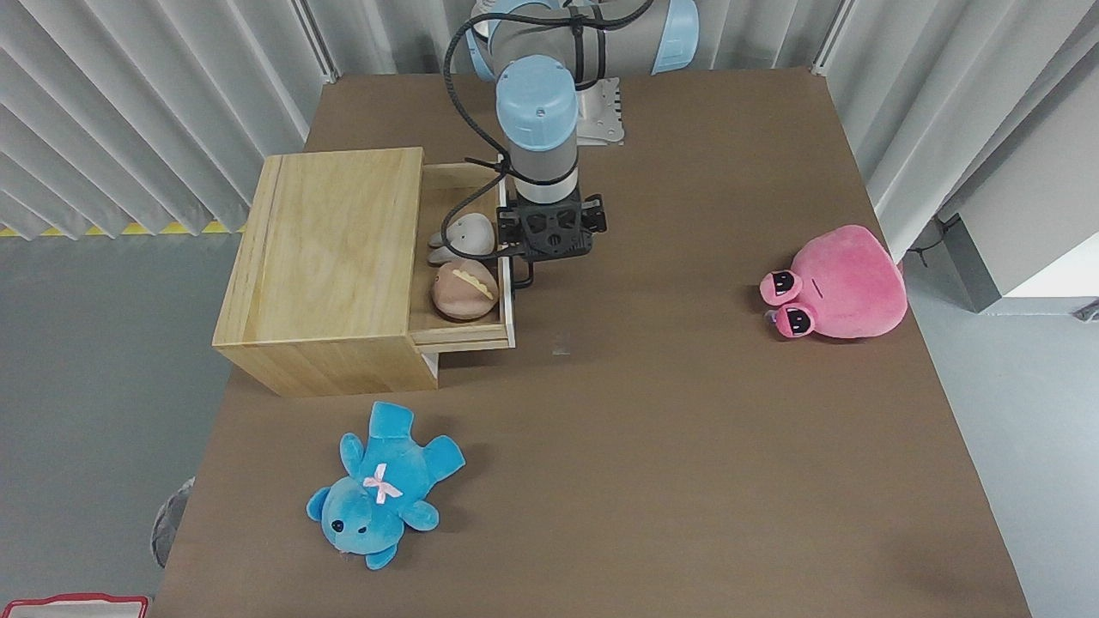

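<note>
A light wooden cabinet [324, 247] sits at the upper left of the table, its drawer [464, 336] pulled out to the right. Inside the drawer lie a grey-white plush [469, 233] and a round pinkish-brown plush [458, 293] with a pale stripe. My gripper [523, 266] is at the drawer's right front, by the dark handle; its fingers are hidden under the black housing, so whether they are open or shut does not show.
A blue teddy bear [386, 494] with a pink bow lies on the front left of the table. A pink plush [847, 283] lies at the right edge. The middle and front right of the table [701, 474] are clear.
</note>
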